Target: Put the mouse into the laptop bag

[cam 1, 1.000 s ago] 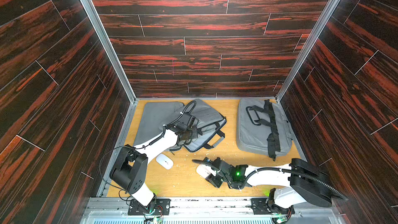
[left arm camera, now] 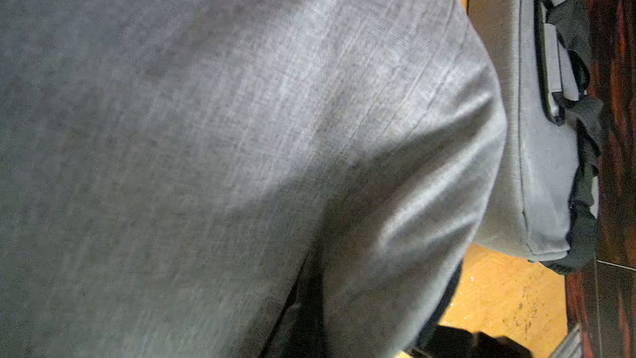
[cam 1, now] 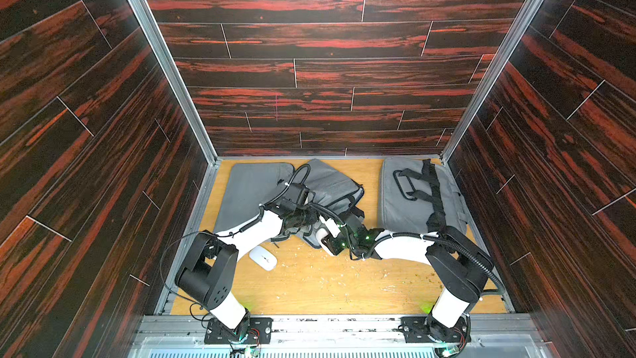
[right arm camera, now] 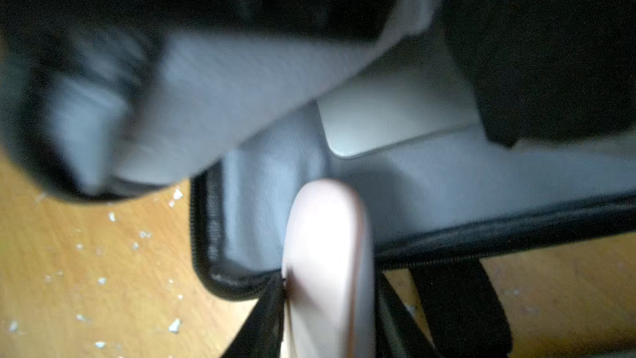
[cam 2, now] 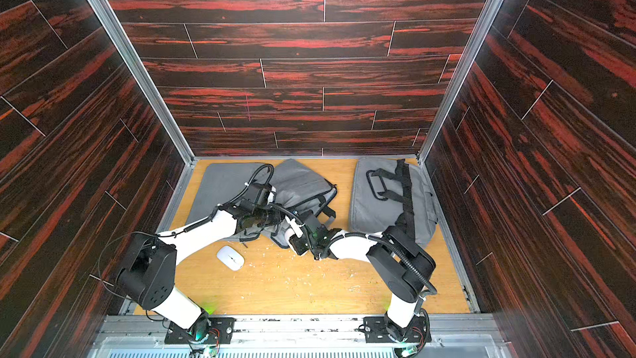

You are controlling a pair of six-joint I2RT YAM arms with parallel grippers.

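The grey laptop bag lies at the back centre, its front flap lifted. My left gripper is shut on the flap; its fingers are hidden behind cloth in the left wrist view. In the right wrist view, a pinkish-white mouse stands between the fingers of my right gripper, over the bag's zipped rim. Its far end reaches over the grey lining, near a silver laptop inside. The fingers flank the mouse closely; they grip it.
A second, white mouse lies on the table by the left arm. Another grey bag lies back left, a third bag at the right with straps. The front middle of the table is clear.
The right arm has swung from the front of the table back to the bag, carrying the mouse over its edge. The left arm has barely moved.
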